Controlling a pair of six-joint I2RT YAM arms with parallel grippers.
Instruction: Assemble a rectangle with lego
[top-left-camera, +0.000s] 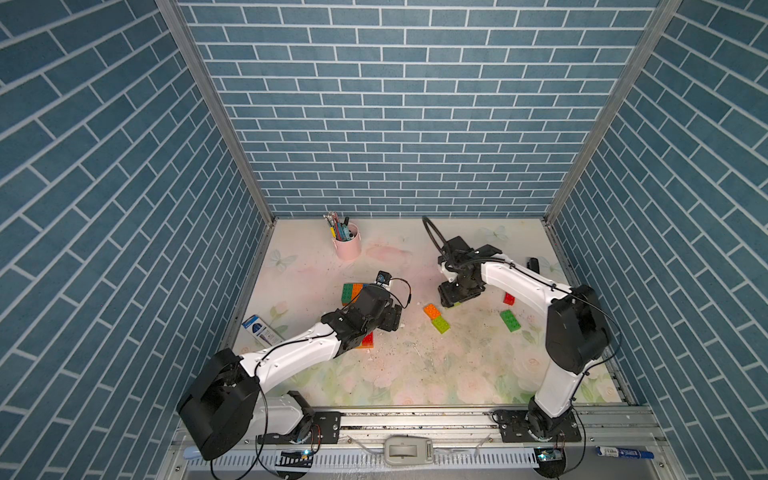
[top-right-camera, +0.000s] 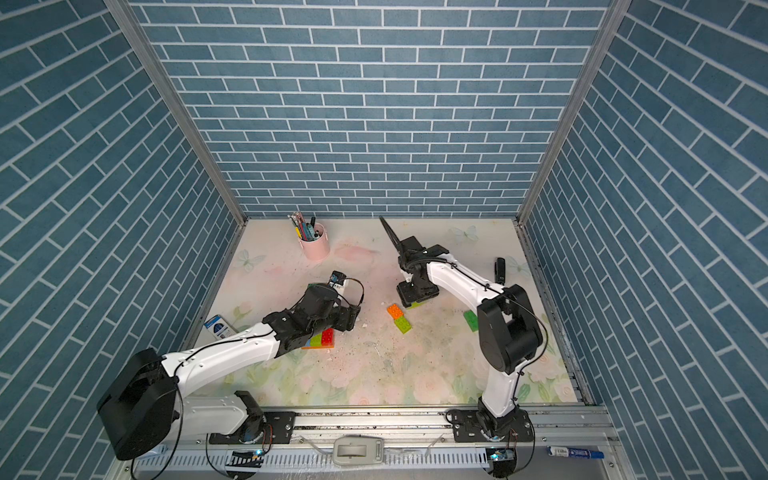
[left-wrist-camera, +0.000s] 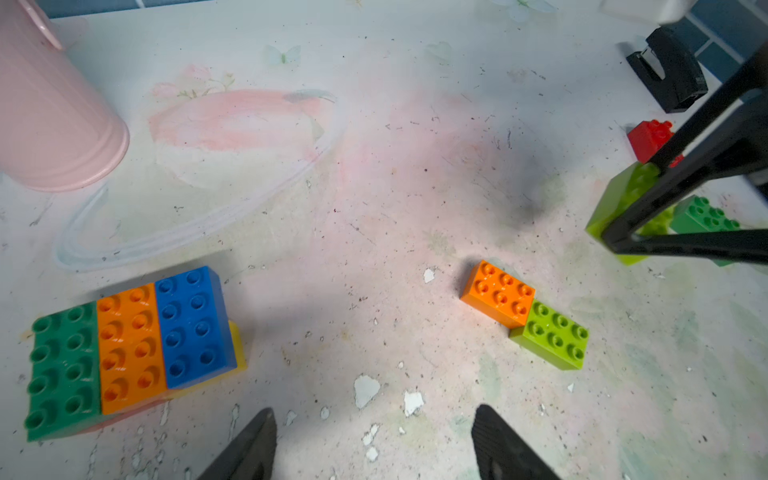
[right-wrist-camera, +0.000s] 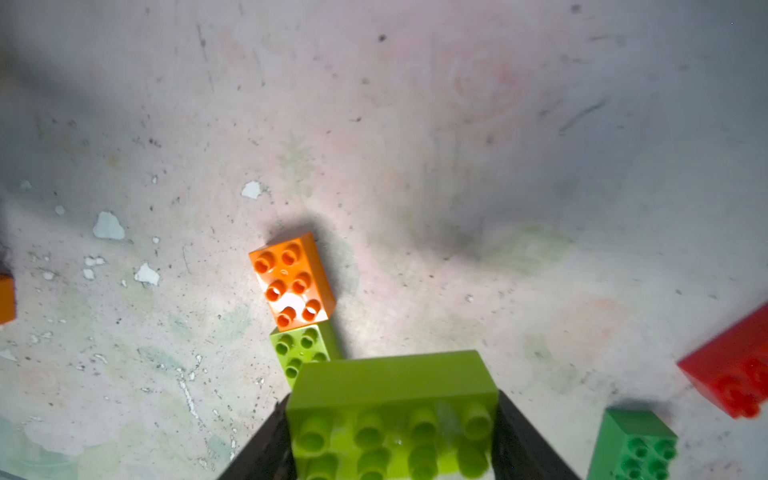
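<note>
In the right wrist view a lime green brick (right-wrist-camera: 392, 380) is clamped between the fingers of my right gripper, raised above the table. Below it lie an orange brick (right-wrist-camera: 292, 280) and a second lime brick (right-wrist-camera: 304, 348), touching end to end. My left gripper is open and empty, its two fingertips well apart over bare table. To its left sits a joined block whose top shows a green brick (left-wrist-camera: 64, 372), an orange brick (left-wrist-camera: 132, 344) and a blue brick (left-wrist-camera: 193, 324), with yellow beneath. Another assembly with a red part (top-right-camera: 326, 337) is partly hidden by the left arm.
At the right lie a red brick (right-wrist-camera: 740, 360) and a green brick (right-wrist-camera: 633, 448). A pink pen cup (top-left-camera: 347, 244) stands at the back left, and a black stapler (left-wrist-camera: 670, 68) at the right. A marker box (top-left-camera: 262, 329) lies far left. The middle back is clear.
</note>
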